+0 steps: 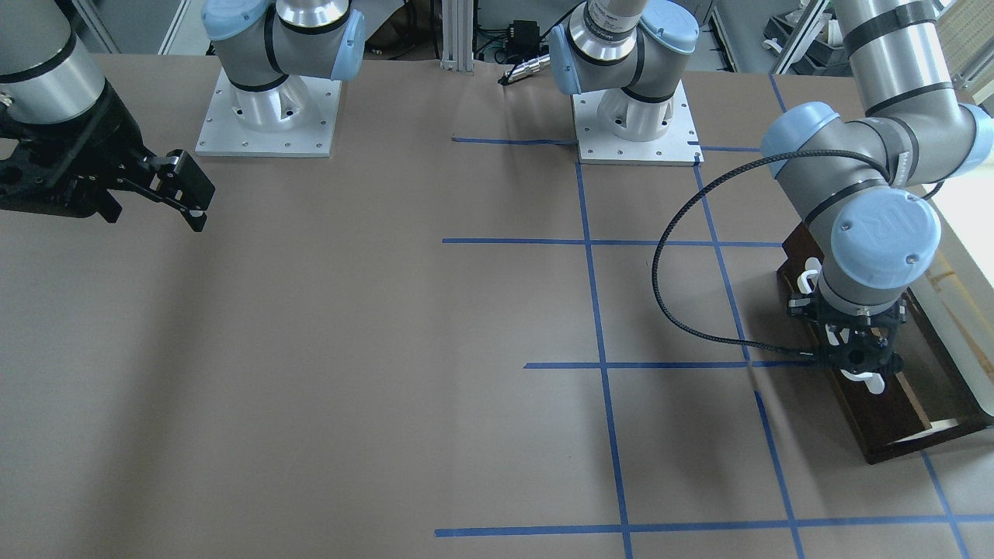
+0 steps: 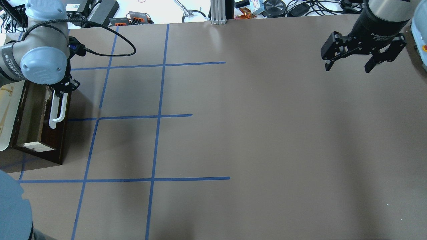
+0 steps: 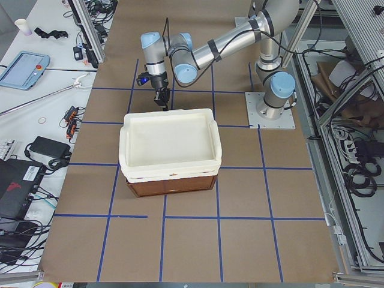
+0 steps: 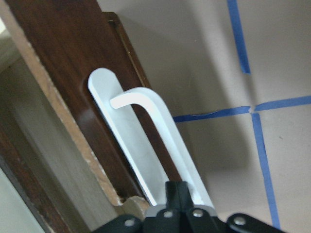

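A dark wooden drawer (image 4: pixel 68 73) with a white handle (image 4: pixel 160 121) on its front is at the right in the front view and at the left in the top view. My gripper (image 1: pixel 843 340) is at the handle, pressed close to the drawer front; in the left wrist view its black fingers cover the handle's near end, and whether they are open or shut cannot be told. The box with the drawer carries a white lid or tray (image 3: pixel 170 147) on top. The drawer stands only slightly out, its inside partly visible in the top view (image 2: pixel 34 116).
Other arms stand at the back (image 1: pixel 634 112) and at the left, with a black gripper (image 2: pixel 362 50) over empty table. The middle of the taped table is clear. A cable loops beside my arm.
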